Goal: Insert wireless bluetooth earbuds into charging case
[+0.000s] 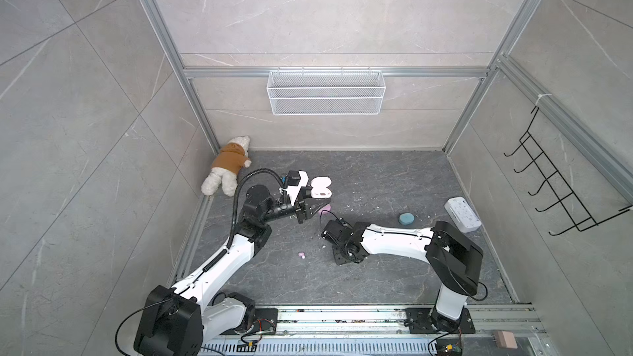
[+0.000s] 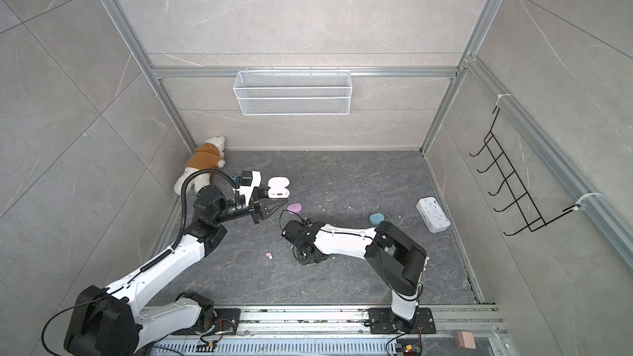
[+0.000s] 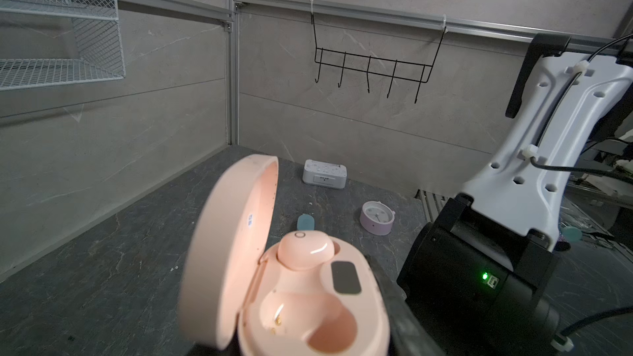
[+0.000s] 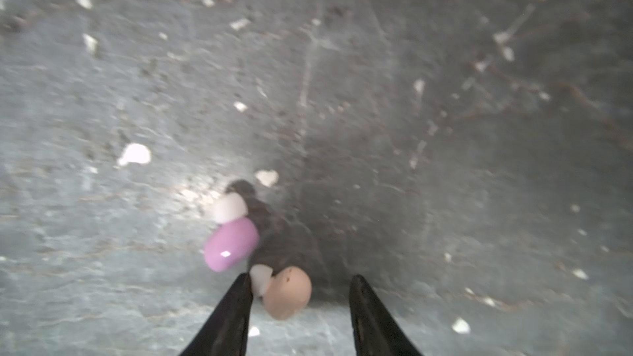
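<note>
The left gripper [image 1: 310, 199] holds the open earbud case [image 3: 316, 303], pale pink in the left wrist view, with one earbud [image 3: 304, 248] seated and the other well empty. My right gripper is low over the floor, fingers parted, around or just above a peach earbud [image 4: 286, 293] with a white tip. A magenta earbud [image 4: 230, 244] with a white tip lies just left of it.
A pink puck [image 2: 294, 207], a blue puck [image 1: 406, 218] and a white box [image 1: 463, 214] lie on the grey floor. A plush bear [image 1: 226, 168] sits back left. The back middle is clear.
</note>
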